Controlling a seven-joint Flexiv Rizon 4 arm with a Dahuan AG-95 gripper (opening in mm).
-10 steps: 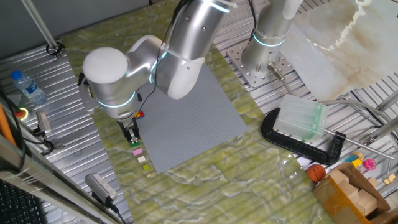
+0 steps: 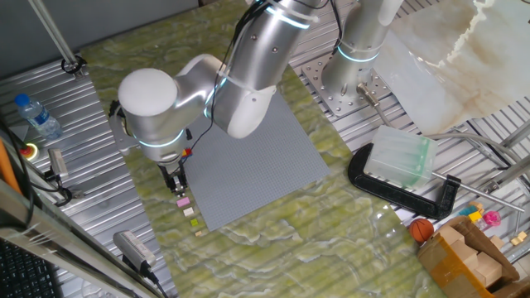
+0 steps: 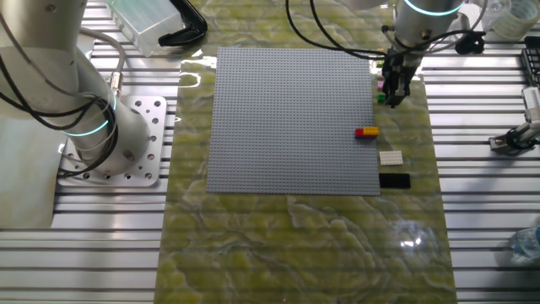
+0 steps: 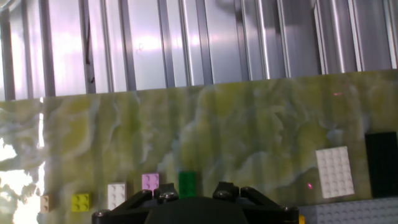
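Observation:
In the wrist view my gripper stands open, fingertips apart. A green brick (image 4: 187, 183) shows in the gap between the fingertips, left of its middle; I cannot tell whether they touch it. To its left lie a pink brick (image 4: 150, 181), a white brick (image 4: 116, 195), a yellow-green brick (image 4: 81, 202) and a small tan brick (image 4: 44, 204), in a row. Exterior view 2 shows the gripper (image 3: 395, 95) over the mat just beside the grey baseplate (image 3: 291, 118), with the green brick (image 3: 381, 99) partly visible by it. A red and yellow piece (image 3: 366, 133) sits at the baseplate's edge.
A white plate (image 3: 391, 158) and a black plate (image 3: 394, 181) lie beside the baseplate. Farther off are a black clamp (image 2: 401, 195), a clear box (image 2: 401, 156), a cardboard box (image 2: 464, 257) and a water bottle (image 2: 39, 116). Most of the baseplate is bare.
The arm has shifted slightly right in exterior view 1. The green brick, seen below the fingers a second ago, is now largely hidden there.

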